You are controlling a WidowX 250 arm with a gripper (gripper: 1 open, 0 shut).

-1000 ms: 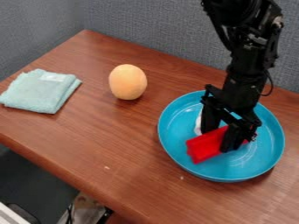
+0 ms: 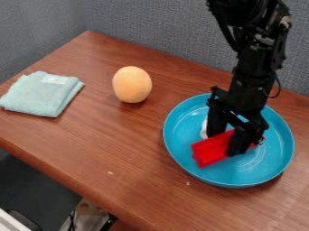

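My black gripper [image 2: 237, 135] reaches down over the blue plate [image 2: 270, 164], shut on a red block [image 2: 210, 152] that lies low at the plate's middle. Part of a white object shows behind the block, mostly hidden by the block and gripper.
An orange-yellow egg-shaped object [image 2: 132, 84] stands on the wooden table [image 2: 103, 153] left of the plate. A folded pale green cloth [image 2: 42, 93] lies at the far left. A grey partition runs along the back. The table's front edge drops away at lower left.
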